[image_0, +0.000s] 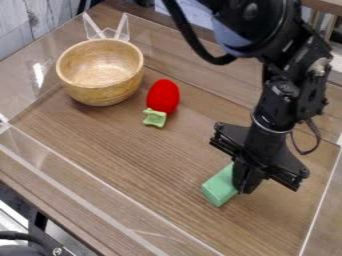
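My gripper (247, 172) is low over the right side of the wooden table, at a light green object (219, 190) lying there. The object's upper right end goes under the dark gripper body, which hides it and the fingertips, so I cannot see whether anything is between the fingers.
A wooden bowl (100, 84) sits at the upper left. A red object (163, 96) lies right of it, with a small light green piece (155, 117) just below. The left front and middle of the table (94, 170) are clear.
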